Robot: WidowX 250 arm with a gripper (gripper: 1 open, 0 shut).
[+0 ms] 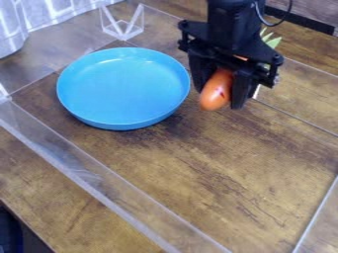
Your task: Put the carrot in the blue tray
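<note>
An orange carrot (215,92) hangs between the fingers of my black gripper (219,91), which is shut on it. The carrot's upper part is hidden behind the gripper, while its lower end shows clearly. Just left of the gripper lies the round blue tray (122,84), empty. The carrot is close to the tray's right rim, outside it in the view. How high it is above the table cannot be told exactly.
Behind the gripper, a pale and green object (271,41) is partly hidden. A clear wall (99,183) runs along the left and front. A clear plastic stand (123,22) is at the back left. The wooden table (238,178) is bare in front.
</note>
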